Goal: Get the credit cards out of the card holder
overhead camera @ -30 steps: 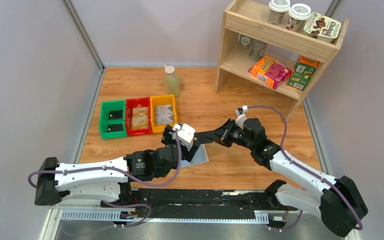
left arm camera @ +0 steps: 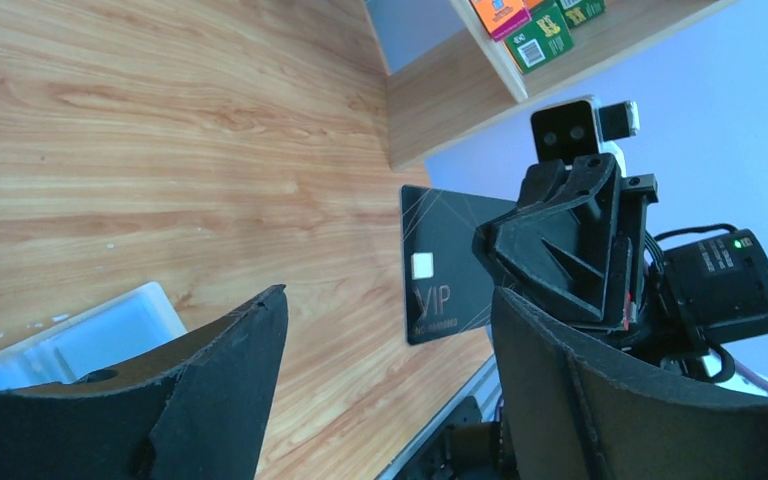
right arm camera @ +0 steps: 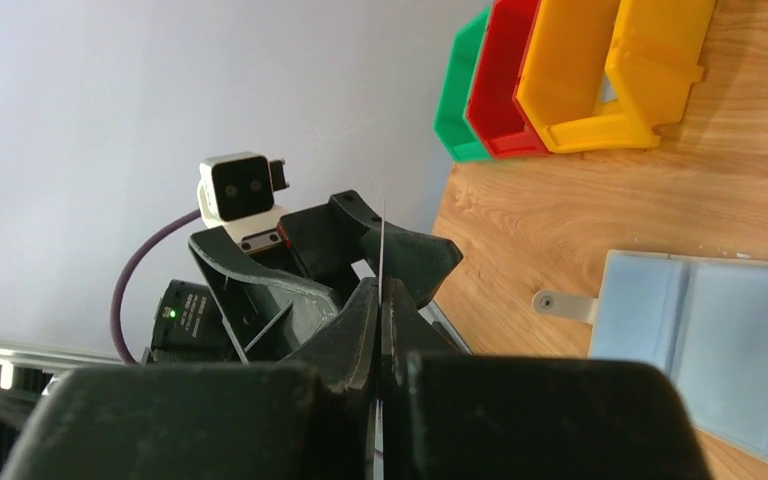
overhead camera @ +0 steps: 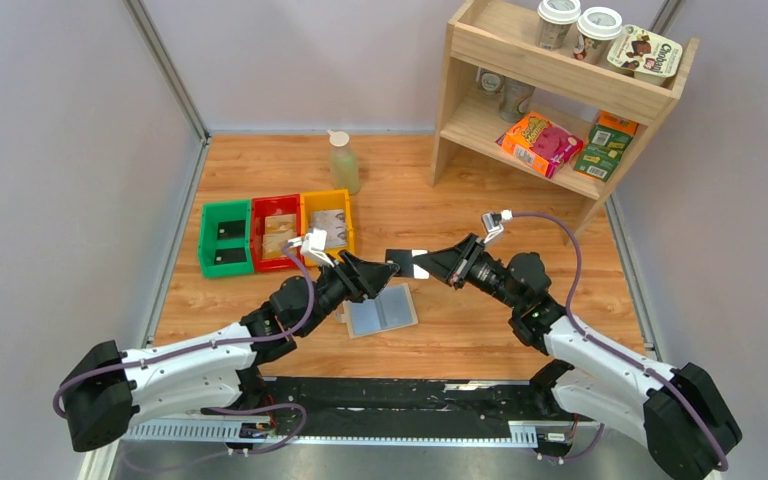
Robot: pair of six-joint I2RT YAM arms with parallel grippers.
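A black VIP card (left arm camera: 440, 290) sticks out of my right gripper, which is shut on its end. Seen edge-on in the right wrist view, that card (right arm camera: 382, 235) is a thin upright line between the fingers. My left gripper (overhead camera: 392, 268) faces the card's free end from the left, part open. In the left wrist view its fingers (left arm camera: 245, 345) stand wide apart, and the card appears beyond the gap; whether they touch it I cannot tell. The pale blue card holder (overhead camera: 381, 311) lies spread open on the table below, its strap (right arm camera: 564, 306) at one side.
Green (overhead camera: 209, 228), red (overhead camera: 257, 233) and yellow (overhead camera: 348, 222) bins stand left of centre with flat cards inside. A bottle (overhead camera: 344, 165) stands behind them. The wooden shelf (overhead camera: 560, 70) fills the back right; table between shelf and holder is clear.
My left gripper has turned and drawn up facing the card's free end. The right gripper shifted slightly and still holds the card; a white patch now shows at it in the top view.
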